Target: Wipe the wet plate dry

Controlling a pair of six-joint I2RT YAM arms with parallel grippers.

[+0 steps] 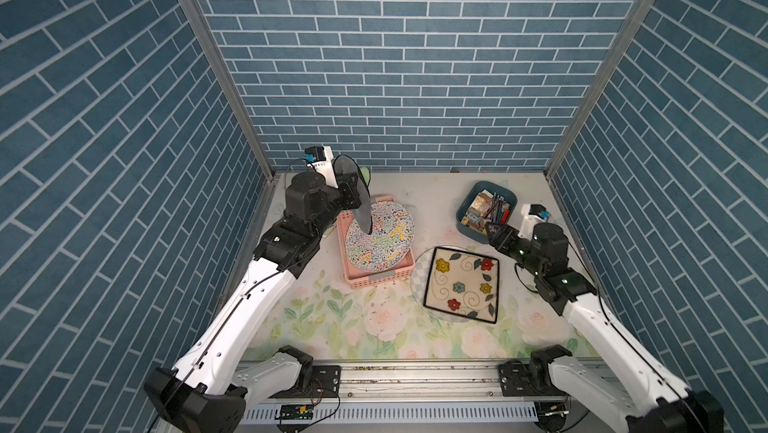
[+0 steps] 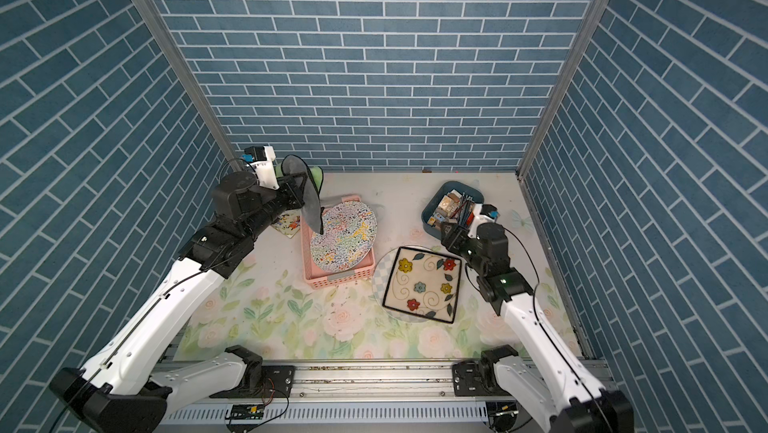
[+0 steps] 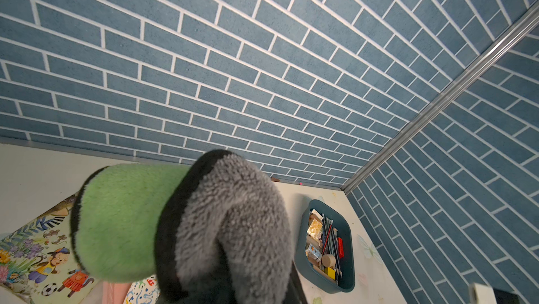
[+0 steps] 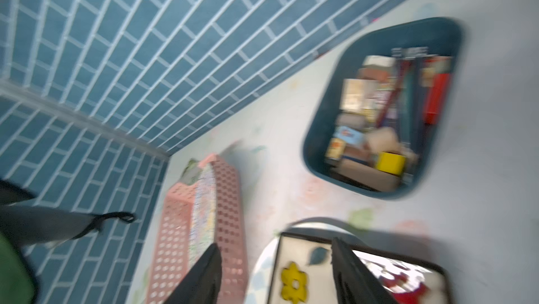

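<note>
My left gripper (image 1: 348, 197) is raised over the pink basket, shut on a grey and green cloth (image 3: 235, 225), which hangs down and hides the fingers in the left wrist view. A square flower-patterned plate (image 1: 468, 289) lies at centre right on a round checked plate (image 1: 420, 273). A round speckled plate (image 1: 380, 237) rests in the pink basket (image 1: 356, 277). My right gripper hovers above the square plate's upper right area, fingers apart, with nothing seen held between them. The right wrist view is blurred.
A blue-grey bin (image 1: 464, 221) of small items stands at the back right, close to my right gripper. A picture-printed item (image 3: 50, 253) lies at the left, behind the basket. The front left of the table is clear. Tiled walls enclose the sides and back.
</note>
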